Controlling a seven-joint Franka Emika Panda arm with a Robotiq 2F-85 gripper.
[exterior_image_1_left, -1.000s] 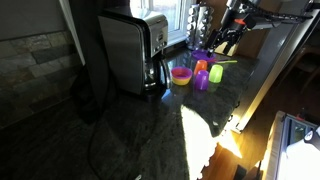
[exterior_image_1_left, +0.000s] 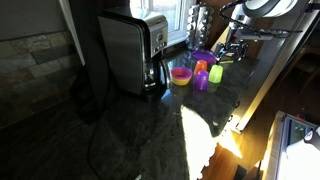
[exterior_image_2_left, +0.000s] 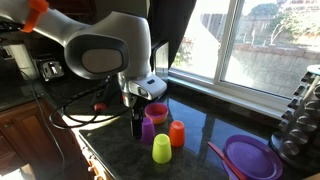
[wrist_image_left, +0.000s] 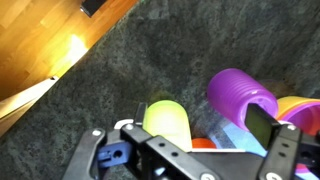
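My gripper is open with nothing held, its black fingers at the bottom of the wrist view. A light green cup (wrist_image_left: 167, 120) appears between the fingers in that view, nearer the left one. The purple cup (wrist_image_left: 240, 95) lies toward the right finger, with the pink and yellow bowls (wrist_image_left: 300, 112) behind it. An orange cup (exterior_image_2_left: 177, 133) stands beside the green cup (exterior_image_2_left: 162, 150) in exterior view 2. There the gripper (exterior_image_2_left: 137, 118) hangs by the purple cup (exterior_image_2_left: 147, 130); whether they touch is unclear.
A purple plate (exterior_image_2_left: 262, 160) with a red utensil sits by the window, near a rack of jars (exterior_image_2_left: 297, 125). The coffee maker (exterior_image_1_left: 135, 50) stands to the other side. Dark counter (exterior_image_1_left: 150, 130) in front of it is clear.
In exterior view 1 the arm has shifted to the right and slightly lower. The cups and bowls have stayed in place.
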